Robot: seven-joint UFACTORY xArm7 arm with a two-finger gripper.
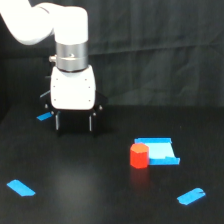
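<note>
My gripper hangs at the left, pointing down, with its two dark fingers apart. It is open and nothing shows between them. A small red block, roughly six-sided in outline, is right of the gripper and nearer the camera, well apart from it. Behind the block and to its right is a white square with blue edging. The block overlaps its left front corner in this view; whether the two touch, I cannot tell.
On the dark table are a blue strip at front left, another blue strip at front right, and a third blue strip behind the gripper's left. The middle foreground is clear. A black curtain closes off the back.
</note>
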